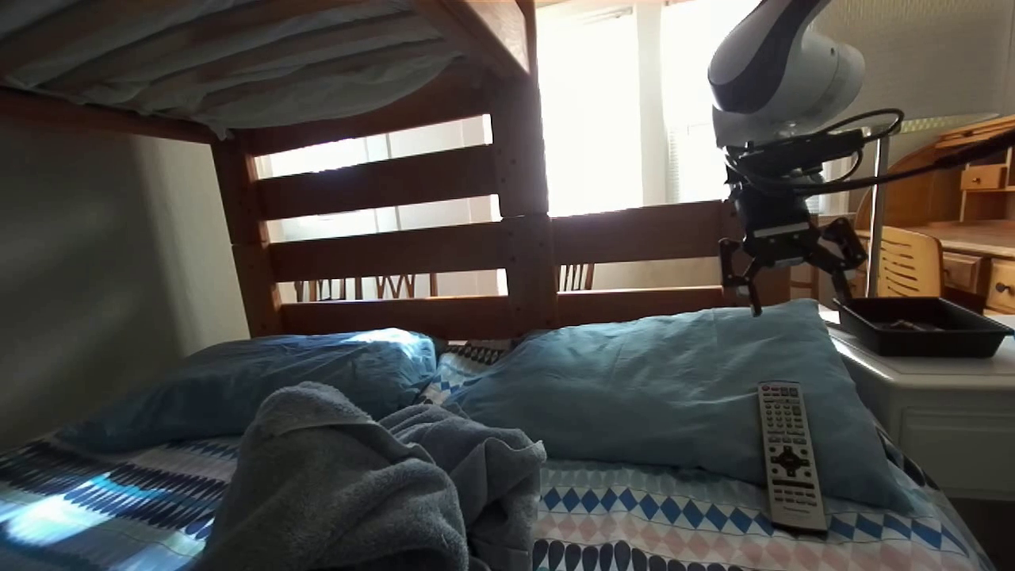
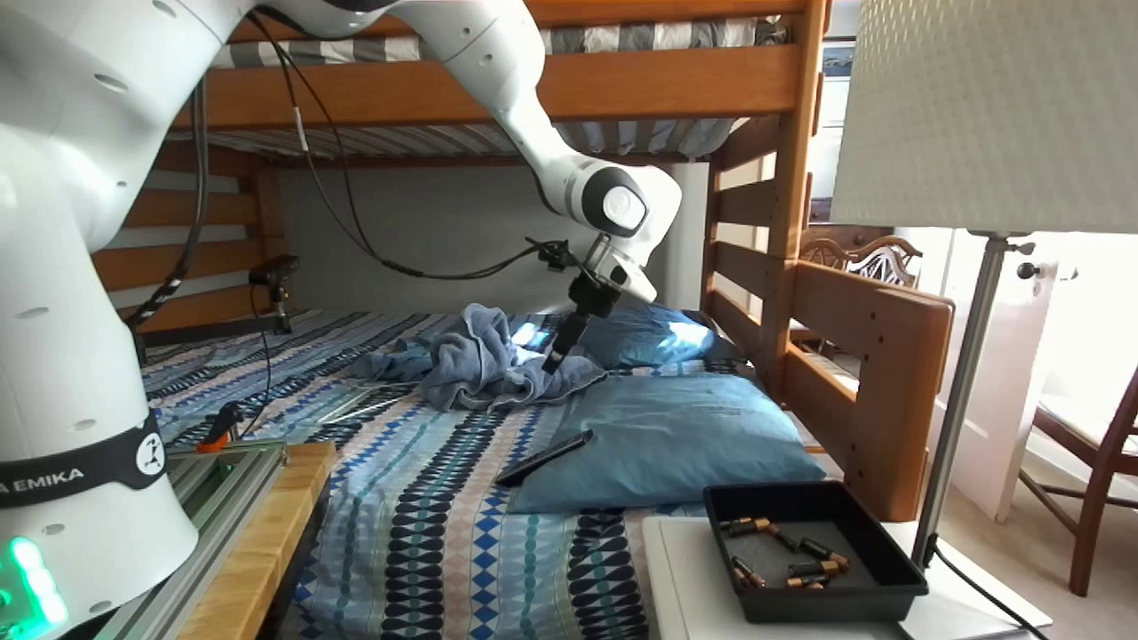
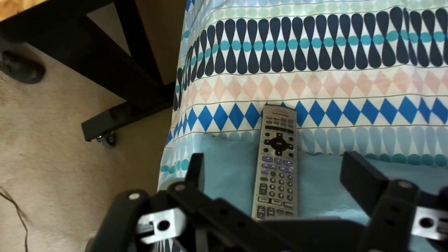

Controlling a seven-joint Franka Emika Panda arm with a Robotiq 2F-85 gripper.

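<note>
A grey remote control point(image 1: 791, 457) leans on the edge of the blue pillow point(image 1: 656, 385), its lower end on the patterned bedsheet. In exterior view 1 my gripper point(image 1: 797, 296) hangs above the pillow's far side, fingers spread and empty. From the wrist view, the remote point(image 3: 275, 163) shows below, between the wide-apart fingers point(image 3: 364, 184), with clear space between it and them. Its lower end in that view is hidden behind the gripper's body. Exterior view 2 shows the remote point(image 2: 544, 459) as a dark, thin edge-on shape.
A black tray point(image 2: 736, 597) of loose batteries stands on the white nightstand point(image 2: 672, 576), beside a lamp pole point(image 2: 965, 395). A crumpled grey-blue towel point(image 1: 333, 485) lies on the bed. Wooden bed rails point(image 1: 400, 249) rise behind the pillows. Air above the remote is free.
</note>
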